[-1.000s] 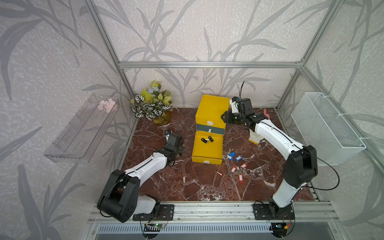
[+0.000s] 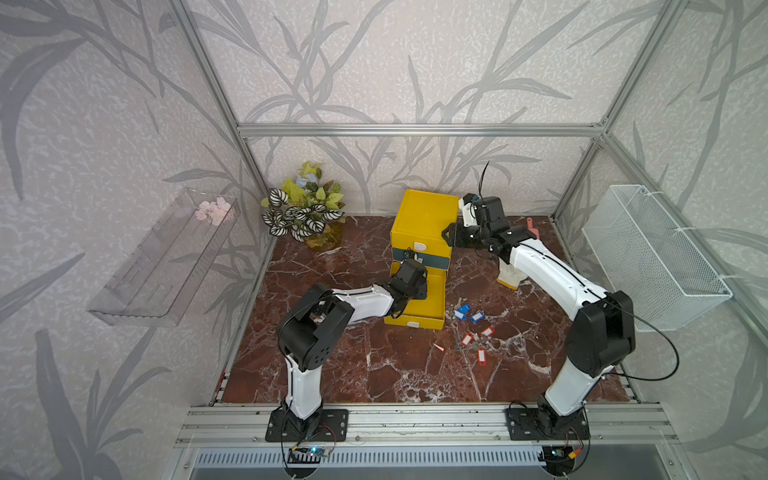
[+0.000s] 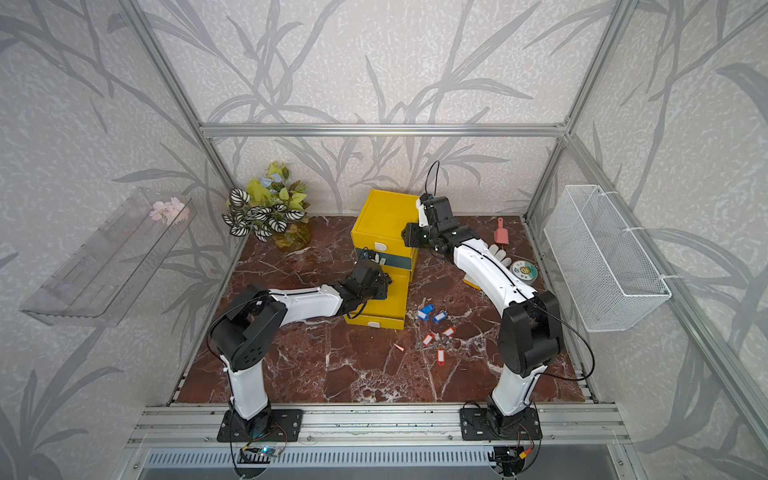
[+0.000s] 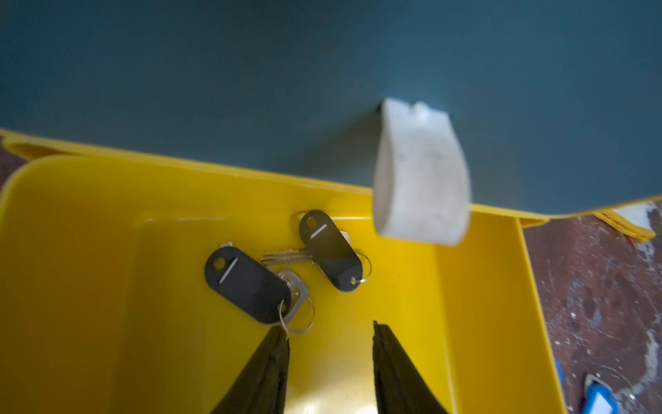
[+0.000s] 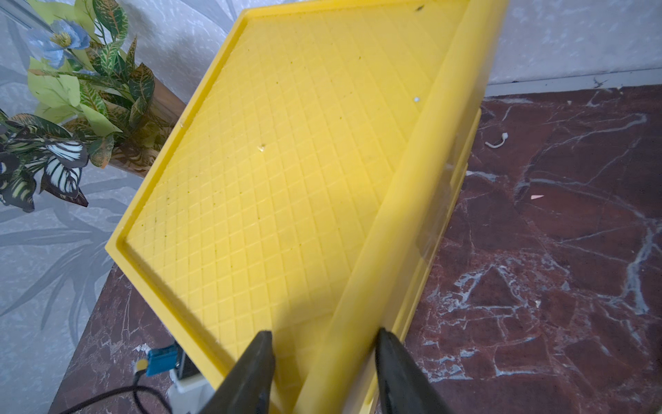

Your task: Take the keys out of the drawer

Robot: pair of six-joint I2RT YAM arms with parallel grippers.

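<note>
The yellow drawer point(image 2: 417, 316) is pulled out beneath the yellow cabinet point(image 2: 424, 212). In the left wrist view, two sets of keys with black tags lie near its back wall: one tag point(image 4: 241, 283) at left, another point(image 4: 327, 248) at right. My left gripper is open just over the drawer, short of the keys in that view, with nothing between its fingers. My right gripper straddles the raised side edge of the cabinet's top, its fingers apart; whether they press on it I cannot tell.
Several red and blue key tags point(image 2: 472, 318) lie right of and before the drawer. A potted plant point(image 2: 320, 236) stands back left. A glove point(image 3: 496, 260) and a round tin point(image 3: 523, 271) lie behind the right arm. The front left of the table is mostly clear.
My left arm has swung rightward from left of the drawer to over it, now covering the keys in the top left view. The right arm looks unchanged.
</note>
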